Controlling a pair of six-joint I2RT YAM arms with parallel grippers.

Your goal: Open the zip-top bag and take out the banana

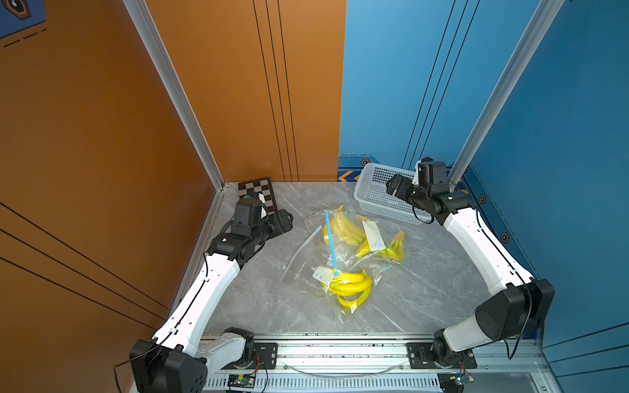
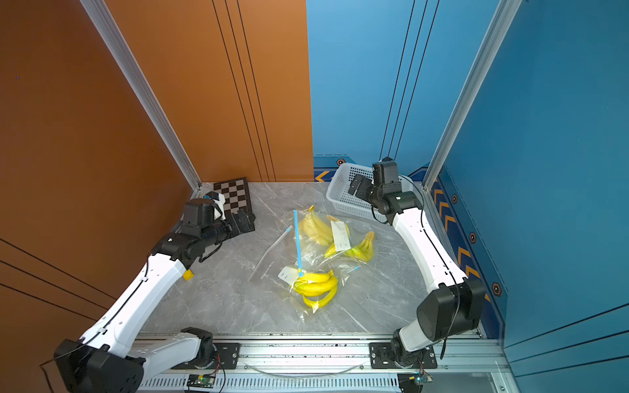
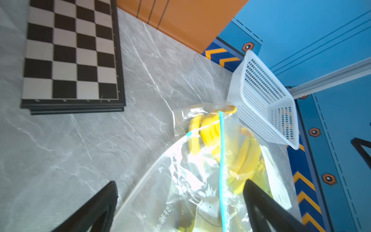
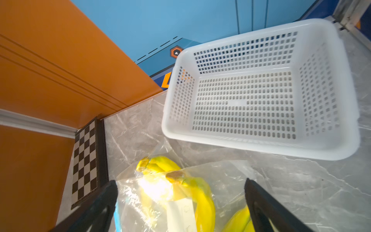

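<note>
Several clear zip bags lie together mid-table, overlapping. One bag with a blue zip strip (image 1: 330, 239) holds yellow bananas (image 1: 344, 229) at the back, under a white label (image 1: 374, 235). Toward the front, another bunch of bananas (image 1: 352, 288) sits inside clear plastic. Left of the bags my left gripper (image 1: 285, 222) hangs open above the table, its blurred fingers (image 3: 94, 208) wide apart and empty. My right gripper (image 1: 396, 185) is open over the basket's left part in the top left view, with nothing between its fingers. Neither gripper touches a bag.
An empty white perforated basket (image 4: 247, 143) stands at the back right. A checkered board (image 3: 73, 50) lies at the back left. Grey table (image 1: 262, 294) is bare to the left of the bags, except for a small yellow thing by the left arm, and along the front.
</note>
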